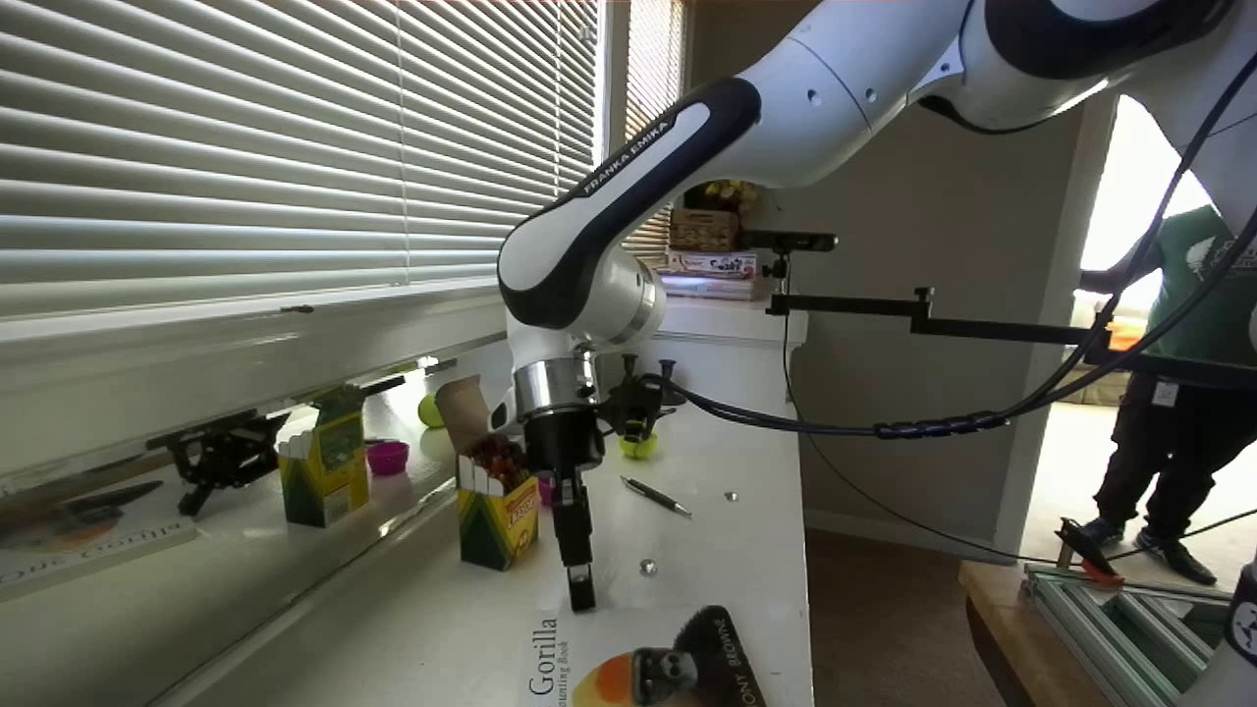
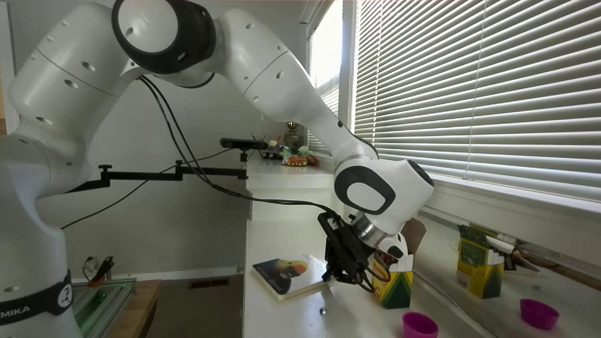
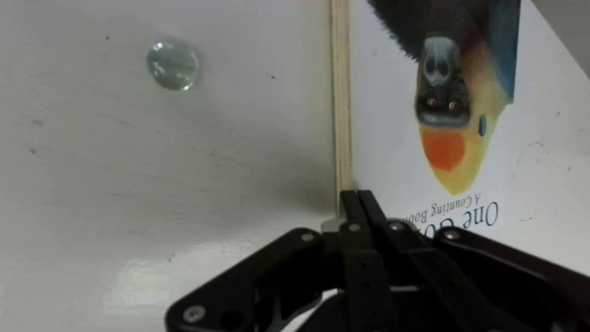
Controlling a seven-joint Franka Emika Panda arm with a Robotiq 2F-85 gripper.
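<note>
A paperback with a gorilla on its cover, the book (image 1: pixel 642 666), lies flat on the white sill. My gripper (image 1: pixel 579 601) points down at the book's edge. In the wrist view my gripper is shut, its two fingertips together over the near end of the pale page edge (image 3: pixel 341 105). Nothing shows clearly between them, and whether they touch the book is hard to tell. A clear glass bead (image 3: pixel 172 65) rests on the bare sill away from the fingers. From the other side, the book (image 2: pixel 290 273) partly disappears behind my gripper (image 2: pixel 327 276).
An open crayon box (image 1: pixel 497 518) stands close beside the arm, against the mirror side. A pen (image 1: pixel 656 496) and another bead (image 1: pixel 731 496) lie farther along. A magenta cup (image 2: pixel 419 325) is near the box. The sill drops off at its right edge (image 1: pixel 806 554).
</note>
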